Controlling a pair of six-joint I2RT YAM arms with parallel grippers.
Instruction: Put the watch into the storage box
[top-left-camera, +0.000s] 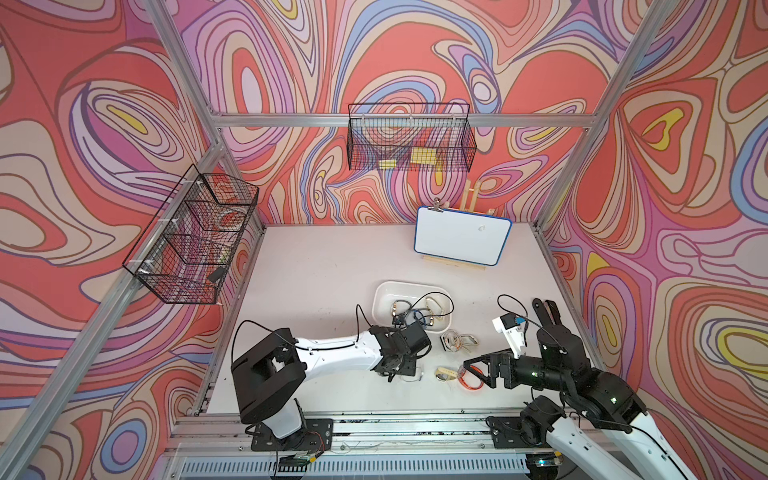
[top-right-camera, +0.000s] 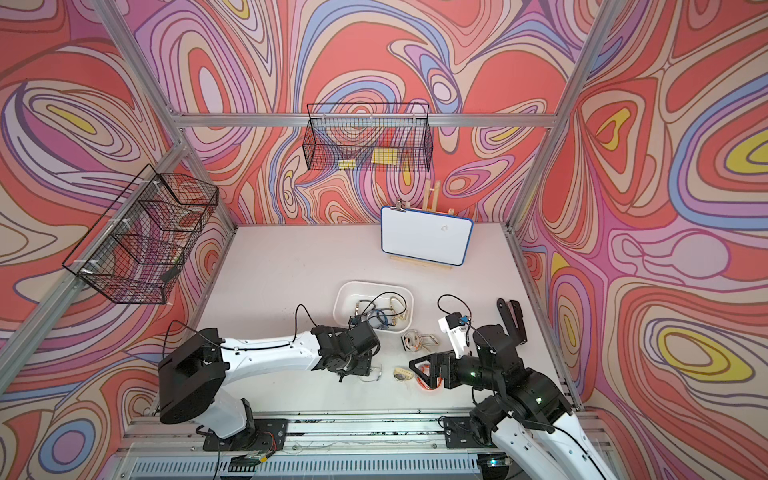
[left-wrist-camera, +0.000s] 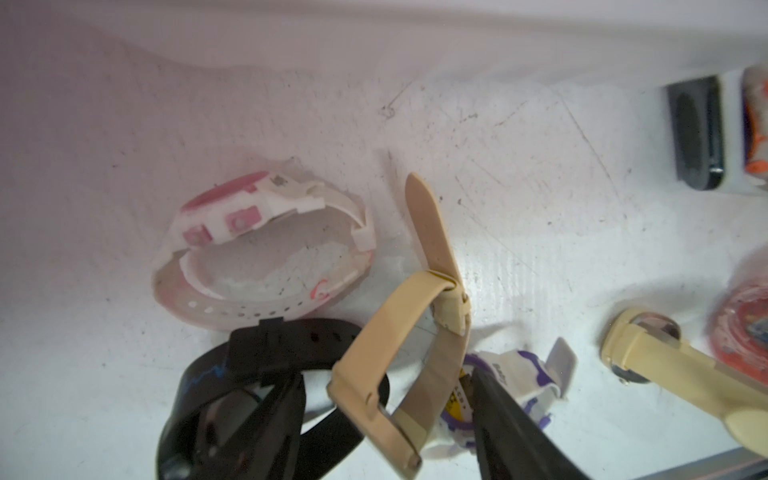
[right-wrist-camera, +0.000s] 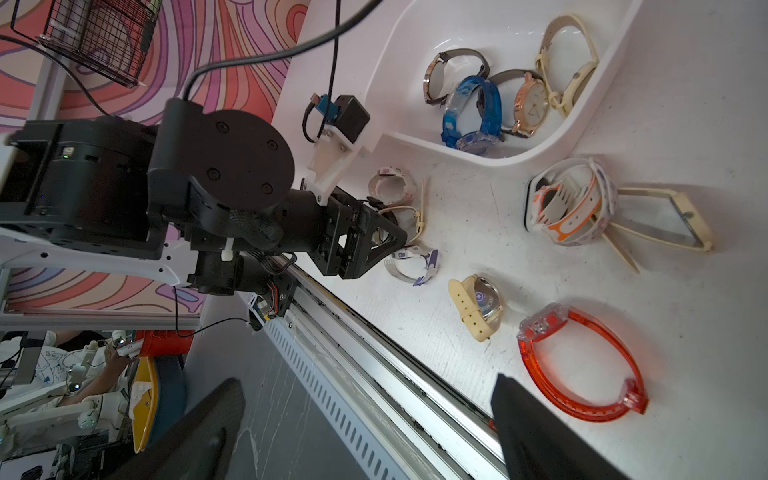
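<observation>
In the left wrist view my left gripper is open, its fingers (left-wrist-camera: 508, 432) apart on either side of a beige strap watch (left-wrist-camera: 444, 308) standing on its edge. Whether either finger touches the strap is hard to tell. Close by lie a black watch (left-wrist-camera: 256, 352), a pink and white watch (left-wrist-camera: 240, 212) and a white and purple watch (left-wrist-camera: 520, 380). The white storage box (right-wrist-camera: 512, 166) holds several watches, including a blue one (right-wrist-camera: 449, 120). My right gripper is open and empty, hanging over the table's front edge.
To the right on the table lie a beige round watch (right-wrist-camera: 464, 308), a red band (right-wrist-camera: 588, 412), and a white and orange watch (right-wrist-camera: 572, 204) beside another beige strap (right-wrist-camera: 696, 224). A whiteboard (top-left-camera: 462, 236) stands at the back; the back left is clear.
</observation>
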